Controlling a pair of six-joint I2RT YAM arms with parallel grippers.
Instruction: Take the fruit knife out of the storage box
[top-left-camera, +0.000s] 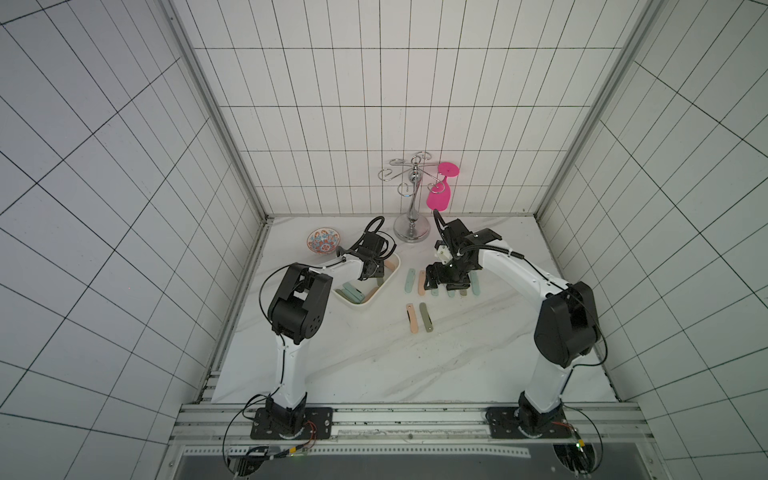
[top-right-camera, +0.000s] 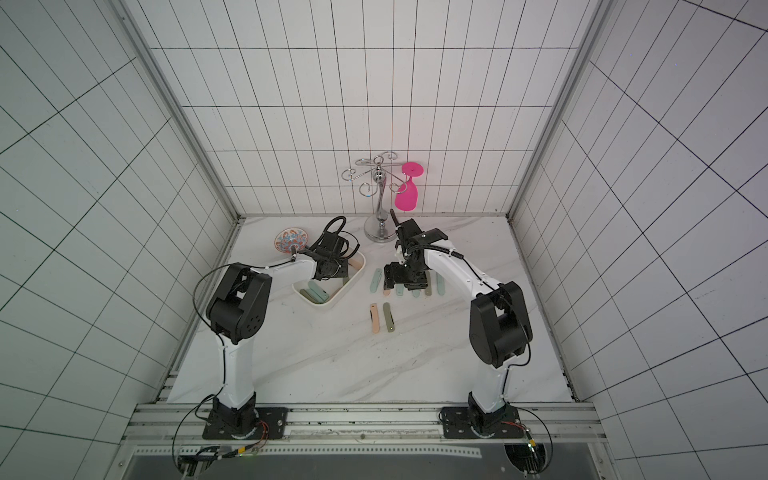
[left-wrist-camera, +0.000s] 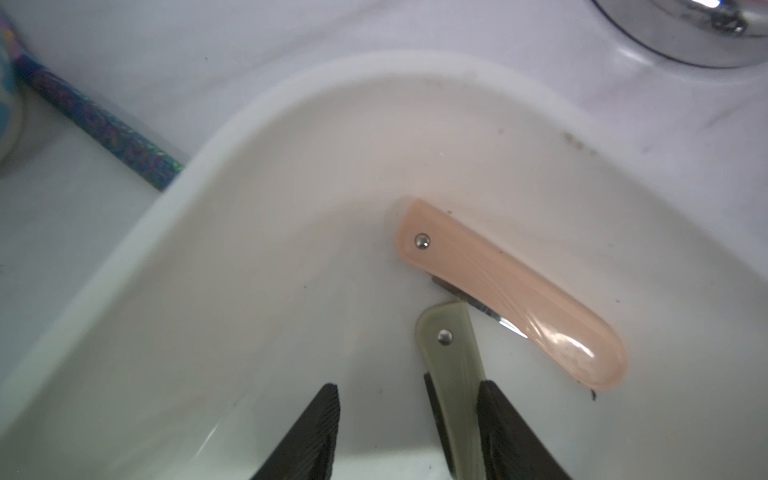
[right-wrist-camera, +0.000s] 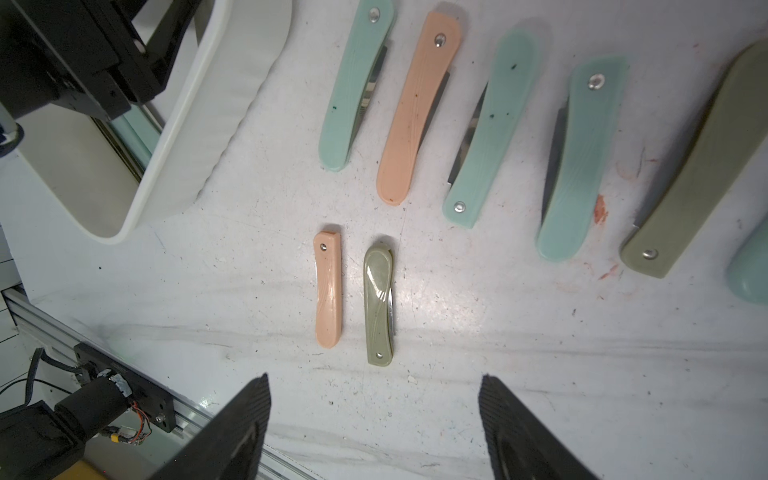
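My left gripper hangs open low inside the white storage box (left-wrist-camera: 240, 128), its right finger at an olive folding knife (left-wrist-camera: 452, 376); a peach knife (left-wrist-camera: 512, 296) lies beside that one. Teal knives (top-left-camera: 352, 292) lie at the box's near end. My right gripper is open over the table, nothing between its fingers, with knives below it: an olive one (right-wrist-camera: 378, 304), a peach one (right-wrist-camera: 328, 288) and a row of several more (right-wrist-camera: 496, 128) behind them.
A chrome stand (top-left-camera: 412, 228) with a pink object (top-left-camera: 440, 192) stands at the back. A patterned dish (top-left-camera: 323, 240) is behind the box on the left. The front of the table is clear.
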